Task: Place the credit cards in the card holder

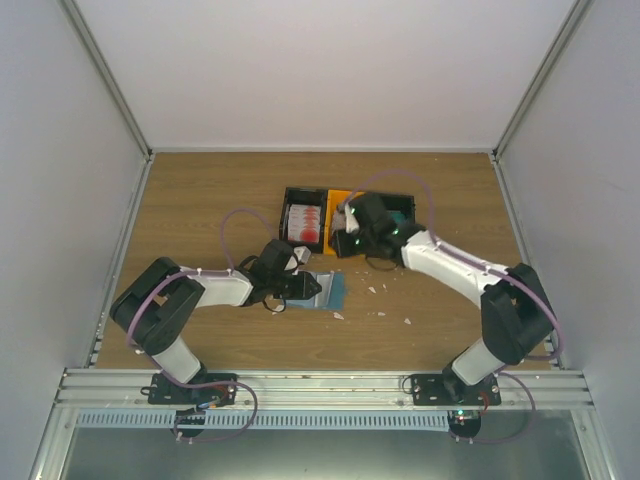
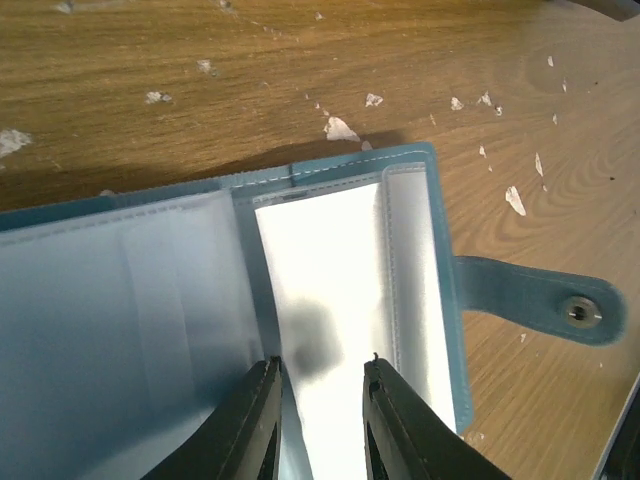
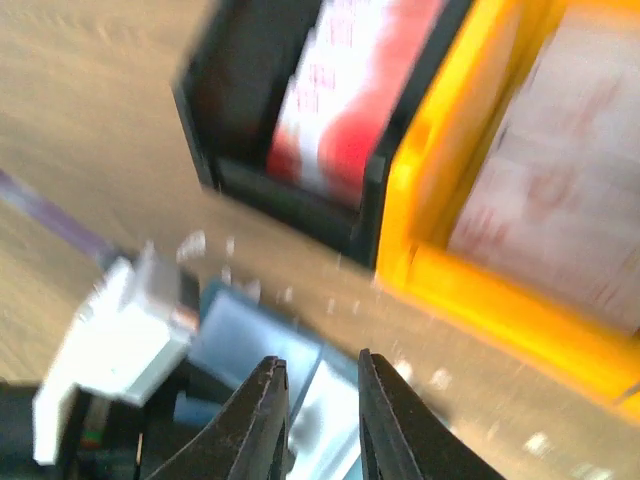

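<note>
The blue card holder (image 2: 140, 320) lies open on the table, a white card (image 2: 325, 260) in its clear right-hand sleeve, a strap with a snap at the right. My left gripper is low over that sleeve, its fingertips slightly apart; whether anything is between them is unclear. My right gripper is above the front edge of the trays, fingertips part open, nothing visible between them. Cards sit in a black tray (image 1: 304, 222) with red-and-white stacks and a yellow tray (image 3: 450, 150); a third, green-filled compartment is partly hidden by the right arm.
The three trays stand in a row behind the holder. Small white flecks (image 1: 407, 321) are scattered on the wooden table. The table's sides and front are otherwise clear.
</note>
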